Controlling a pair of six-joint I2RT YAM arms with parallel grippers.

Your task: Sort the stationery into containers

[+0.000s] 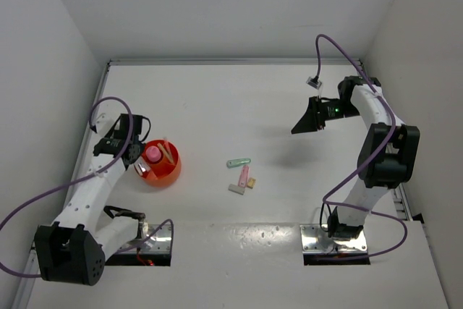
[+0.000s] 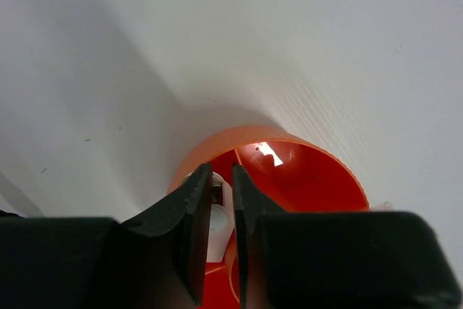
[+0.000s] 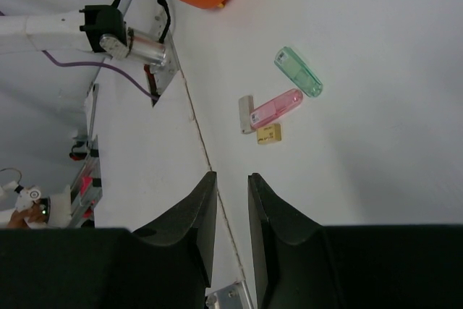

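An orange divided container (image 1: 165, 175) holds a pink round item (image 1: 153, 153), stick-like pieces and a pale piece (image 2: 218, 229). My left gripper is over it, fingers nearly closed on or at that pale piece; exactly what they grip is partly hidden. On the table lie a green item (image 1: 238, 162), a pink item (image 1: 244, 175), a grey block (image 1: 236, 189) and a small tan block (image 3: 268, 134). My right gripper hangs over the right side, its fingertips somewhat apart with nothing between them.
The table's front edge (image 3: 199, 128) runs below the loose stationery. The back of the table (image 1: 217, 99) is clear. Walls stand behind and to both sides.
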